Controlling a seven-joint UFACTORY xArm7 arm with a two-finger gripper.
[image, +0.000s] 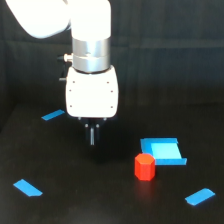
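My white gripper (91, 131) hangs above the black floor, left of centre, with its small dark fingers pointing down; whether they are open or shut is hard to make out. A red hexagonal block (144, 167) stands to the lower right of it, apart from the gripper. Behind the block lies a pale square (168, 151) bordered with blue tape.
Short blue tape strips mark the floor at the lower left (27, 188), lower right (200, 196) and back left (53, 114). A dark backdrop closes the rear. The floor around the gripper is clear.
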